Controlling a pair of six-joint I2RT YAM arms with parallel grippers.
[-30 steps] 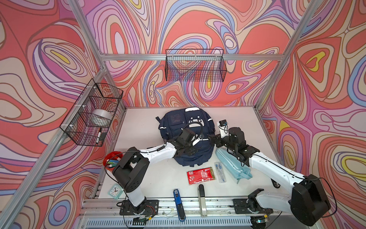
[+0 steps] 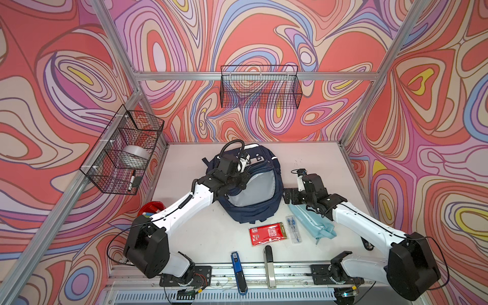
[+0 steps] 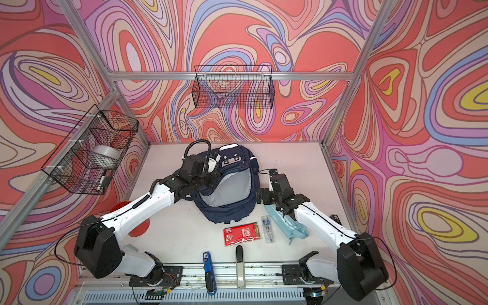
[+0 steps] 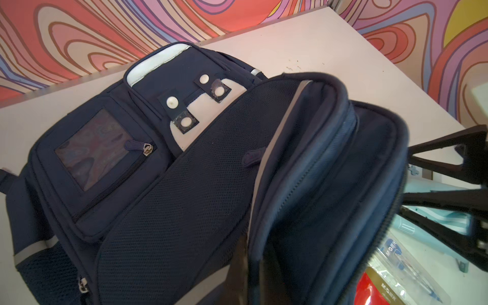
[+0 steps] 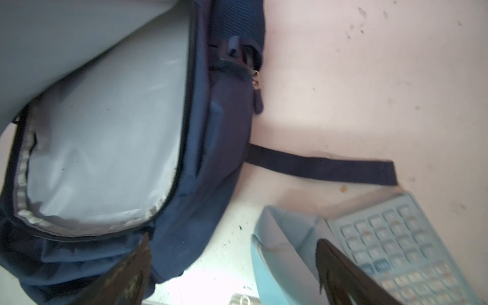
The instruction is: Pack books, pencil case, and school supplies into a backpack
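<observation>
A navy backpack [image 2: 254,211] lies on the table with its main compartment unzipped and the grey lining showing. My left gripper is shut on the edge of the backpack's flap [image 4: 325,167], which stands lifted and folded back toward the upper left. Right of the bag, my right gripper is open and empty, low over the table. Below it lie a light blue fabric pouch [image 5: 294,254] and a pale blue calculator [image 5: 396,249]. In front of the bag are a red packet [image 2: 268,233] and a clear pack of pens [image 2: 293,229].
A red round container [image 3: 139,227] stands at the left, partly behind the left arm. A dark strap [image 5: 325,167] sticks out from the bag's right side. Wire baskets [image 2: 261,91] hang at the back and left. The back right of the table is clear.
My left gripper has moved back and left, raising the flap, so the grey lining now shows where it was covered. The right gripper has come slightly forward.
</observation>
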